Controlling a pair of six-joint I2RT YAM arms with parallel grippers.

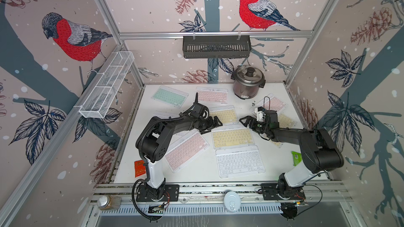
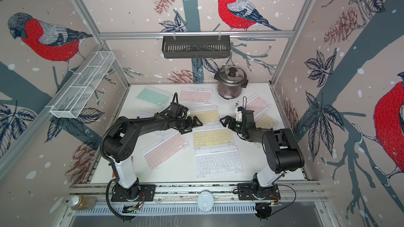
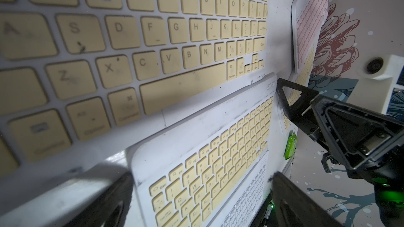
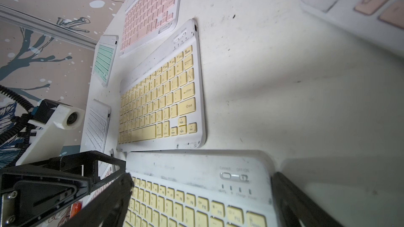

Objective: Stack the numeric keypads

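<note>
Two yellow-keyed white keyboards lie flat near the table's middle: the rear one [image 1: 225,116] and, just in front, another [image 1: 232,137]. My left gripper [image 1: 213,124] is at the rear one's left side; its dark fingers [image 3: 101,201] are wide apart in the left wrist view. My right gripper [image 1: 246,122] stands open near the front yellow keyboard's back right corner. In the right wrist view that corner shows between its fingers, which are apart. A white-keyed keyboard [image 1: 239,162] lies in front. A pink one [image 1: 186,151] lies angled at the left.
At the back are a green keyboard [image 1: 170,95], a pink keyboard [image 1: 211,96] and a metal pot [image 1: 248,85]. Another pink keyboard [image 1: 275,103] and a yellow one [image 1: 287,120] lie partly behind the right arm. Bare table shows at the front right.
</note>
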